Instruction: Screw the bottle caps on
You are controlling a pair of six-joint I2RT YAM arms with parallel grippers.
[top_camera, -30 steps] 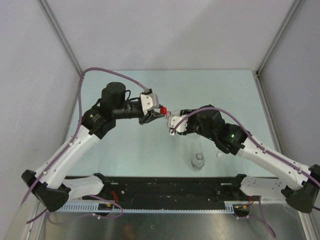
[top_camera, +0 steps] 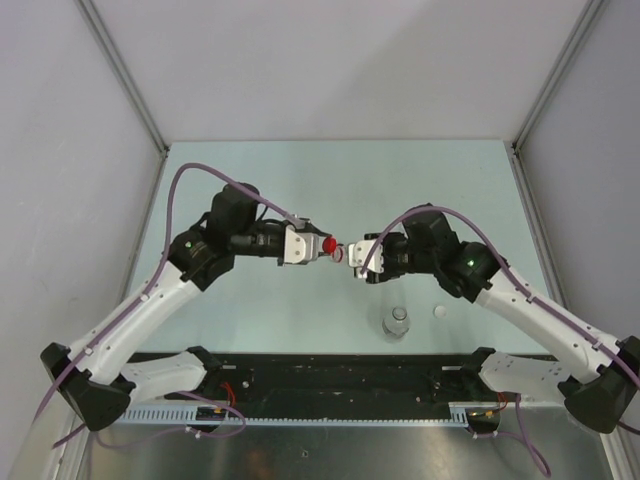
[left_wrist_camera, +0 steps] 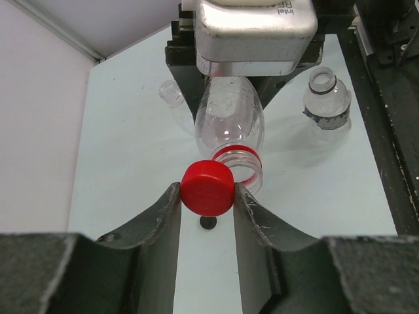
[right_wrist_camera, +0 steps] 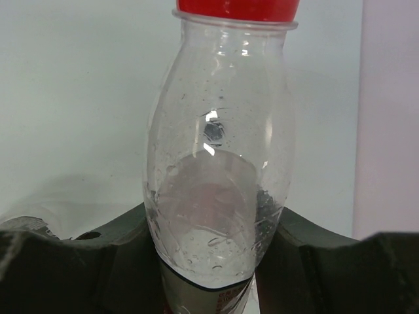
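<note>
My left gripper is shut on a red cap [left_wrist_camera: 207, 183], which also shows at the centre of the top view [top_camera: 329, 244]. My right gripper is shut round a clear plastic bottle [right_wrist_camera: 219, 111], held with its neck toward the cap. In the left wrist view the cap sits just before and below the open threaded mouth [left_wrist_camera: 241, 167]. In the right wrist view a red ring appears round the bottle's neck.
An uncapped bottle [top_camera: 395, 322] stands near the front right of the pale table, with a small white disc [top_camera: 439, 311] beside it. Another clear bottle [left_wrist_camera: 171, 98] is partly hidden behind the right gripper. The table's left side is clear.
Both grippers have shifted toward the table's front and slightly right, still holding cap and bottle, with the left arm turning a little.
</note>
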